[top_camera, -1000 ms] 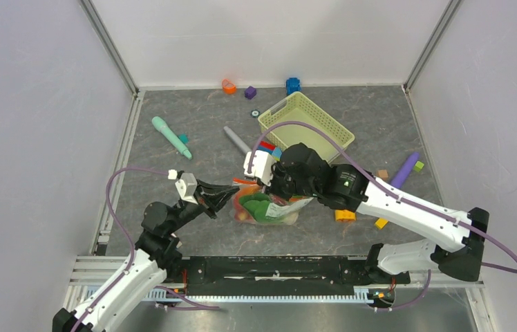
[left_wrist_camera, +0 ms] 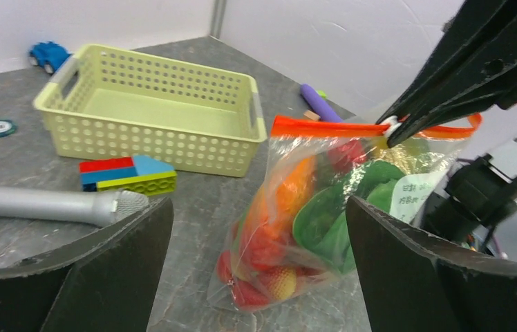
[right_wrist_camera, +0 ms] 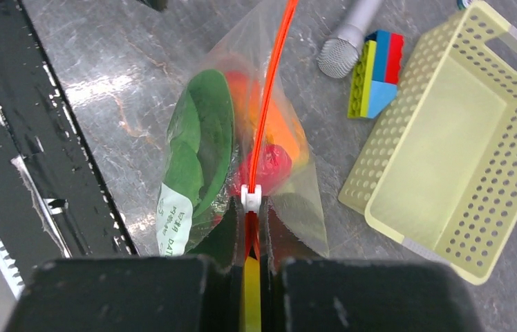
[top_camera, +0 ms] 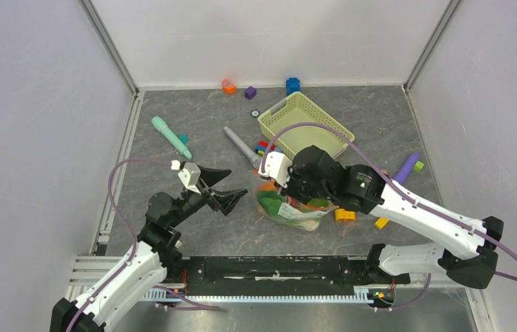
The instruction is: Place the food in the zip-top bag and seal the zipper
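The clear zip top bag holds leafy greens, red and orange food, with an orange zipper along its top. My right gripper is shut on the zipper's white slider; in the right wrist view the orange strip runs straight up from it. The bag hangs or rests below it; contact with the table is unclear. My left gripper stands open to the left of the bag, its fingers wide apart in the left wrist view with nothing between them.
A yellow basket stands behind the bag, with toy bricks and a grey microphone beside it. A teal flashlight lies at left; a purple object at right. The floor between left arm and back wall has some clear room.
My left gripper has opened and moved slightly toward the back from where it stood shut near the bag. My right gripper and the bag have shifted rightward.
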